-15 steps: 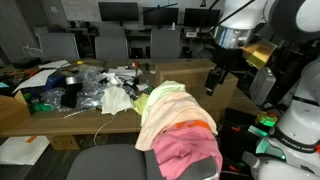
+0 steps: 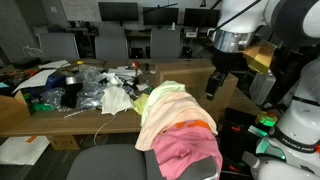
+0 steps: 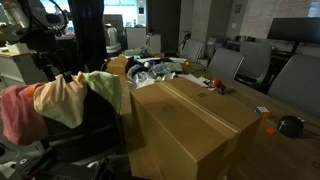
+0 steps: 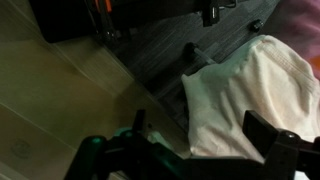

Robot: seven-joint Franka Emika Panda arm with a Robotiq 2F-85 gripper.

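Note:
Several cloths hang over a chair back: a cream-peach cloth [image 2: 170, 112] in the middle, a pink-red cloth [image 2: 187, 150] in front, and a pale green cloth [image 3: 106, 86] on the side toward the cardboard box. My gripper [image 2: 213, 84] points down beside and above the cloths, on the box side. In the wrist view the gripper is open, its dark fingers [image 4: 118, 155] wide apart, with nothing gripped. The cream cloth [image 4: 235, 95] lies beneath its right finger, and a corner of pink cloth [image 4: 300, 30] shows at upper right.
A large cardboard box [image 3: 190, 125] stands close to the cloths. Behind, a wooden table [image 2: 70, 125] carries plastic bags [image 2: 90, 95], a white cloth [image 2: 116, 100] and loose clutter. Office chairs [image 2: 112, 49] line the far side.

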